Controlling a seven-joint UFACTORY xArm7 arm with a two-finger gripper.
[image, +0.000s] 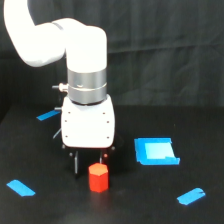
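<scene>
A red block (98, 178) stands upright on the dark table, near the lower middle of the view. Just above and behind it is my white gripper (88, 163), pointing down with its thin dark fingers apart. The left finger (76, 161) is clear of the block's left side, with a dark gap between them. The right finger's lower end is hidden behind the block, so whether it touches cannot be told.
A blue-taped square with a pale centre (158, 151) lies on the table to the right. Blue tape strips mark the front left (20, 188), front right (191, 196) and back left (49, 115). Bare table surrounds the block in front and to the right.
</scene>
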